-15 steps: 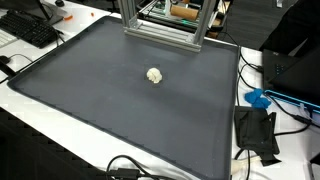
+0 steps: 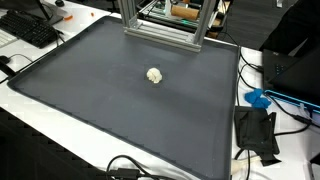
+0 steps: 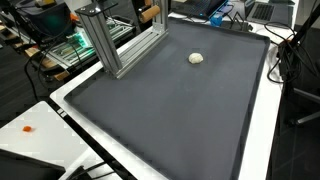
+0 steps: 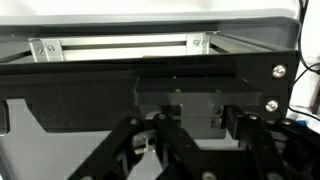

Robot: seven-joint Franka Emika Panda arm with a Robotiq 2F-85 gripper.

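Observation:
In the wrist view my gripper is at the black front panel (image 4: 90, 78) of a drawer-like unit. Its fingers are closed on a dark block (image 4: 195, 92) that looks like a handle on that panel; dark shapes hide the exact contact. Behind the panel an opening with metal rails (image 4: 125, 41) shows a pale inside. On the grey board, away from the unit, lies a small pale round object (image 2: 154, 75), also seen in exterior view 2 as a cream lump (image 3: 196, 58). Neither exterior view clearly shows the gripper.
The grey board (image 2: 110, 100) is otherwise bare. A metal frame (image 3: 125, 50) stands at its edge, with a wooden piece (image 3: 150, 14) near its top. Cables, a blue item (image 2: 257, 98) and a black pouch (image 2: 255, 131) lie off to the right in exterior view 1.

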